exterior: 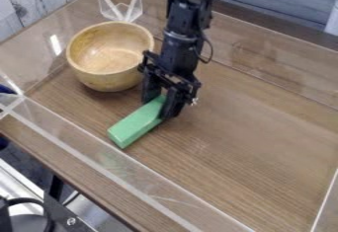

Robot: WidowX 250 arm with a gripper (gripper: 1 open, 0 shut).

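The black robot arm reaches down from the top centre to my gripper (161, 96), which is low over the far end of a green rectangular block (137, 123) lying diagonally on the wooden tabletop (244, 147). The gripper's dark fingers overlap the block's upper end. I cannot tell whether they are shut on it.
A round tan bowl (109, 74) sits left of the arm. Behind it is a clear rabbit-eared shape (122, 7). The table's edge runs along the left and lower left, with dark cables beyond. The right side of the table is clear.
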